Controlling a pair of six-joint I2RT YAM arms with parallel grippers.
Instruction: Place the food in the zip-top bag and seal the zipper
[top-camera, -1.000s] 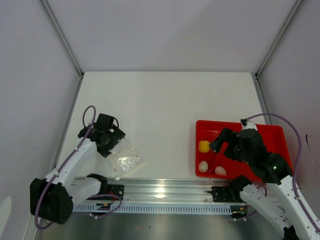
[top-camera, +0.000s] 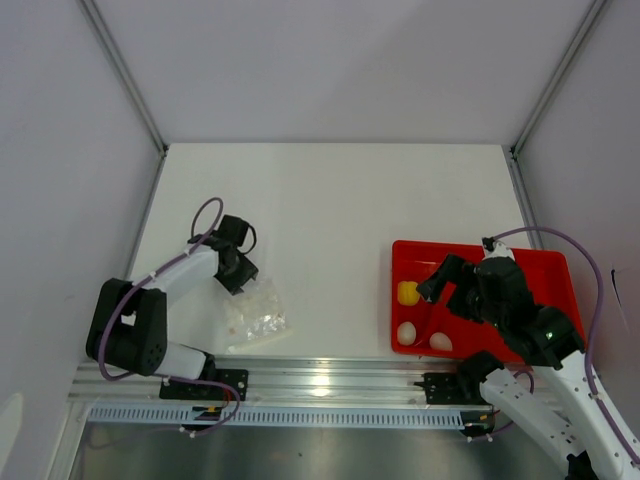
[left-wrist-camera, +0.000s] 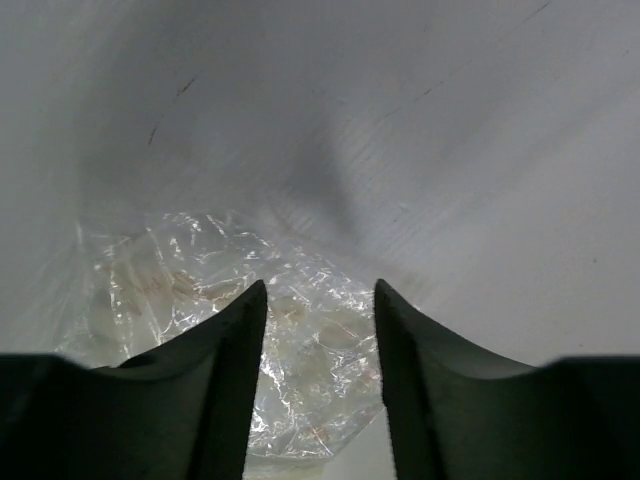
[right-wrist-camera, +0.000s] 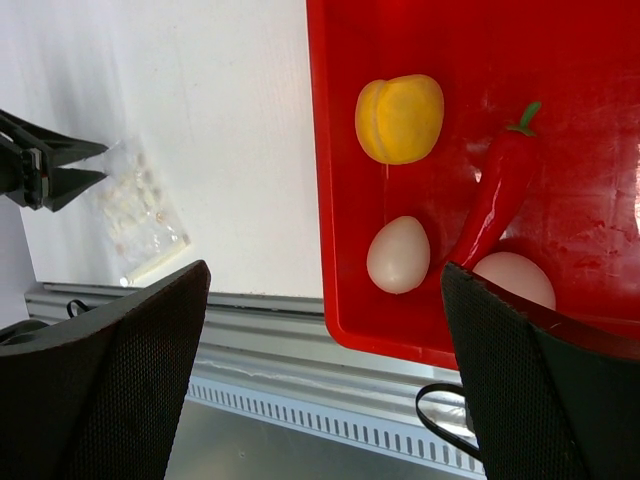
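A clear zip top bag (top-camera: 258, 312) (left-wrist-camera: 310, 335) lies flat on the white table at the left front. At its far edge is my left gripper (top-camera: 238, 286), fingers apart, with bag film visible in the gap; I cannot tell whether they touch it. Over the left side of a red tray (right-wrist-camera: 324, 200), my right gripper stands wide open, holding nothing. Inside the tray lie a yellow rounded food (right-wrist-camera: 408, 118), a red chili pepper (right-wrist-camera: 500, 185), a pale egg (right-wrist-camera: 398, 255) and another pale egg-like food (right-wrist-camera: 512, 278), partly hidden by a right finger.
The middle and back of the table (top-camera: 320, 220) are bare. A metal rail (top-camera: 320, 375) runs along the front edge, close to the bag and the tray. Grey walls close in both sides.
My left gripper has moved a little to the right and its fingers have drawn closer together. The bag's near edge has shifted slightly. My right arm and the tray have stayed put.
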